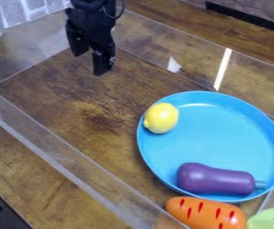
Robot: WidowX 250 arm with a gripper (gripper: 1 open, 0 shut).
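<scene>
My black gripper (91,55) hangs over the wooden floor at the upper left, open, well away from the toys. A blue plate (211,148) at the right holds a yellow lemon-like toy (161,117) near its left side and a purple eggplant (218,178) near its lower edge. An orange carrot toy (205,212) with red marks lies just below the plate, at the bottom edge of the view.
Clear plastic walls (73,170) edge the area along the lower left and across the back. The wooden surface (73,103) between my gripper and the plate is empty.
</scene>
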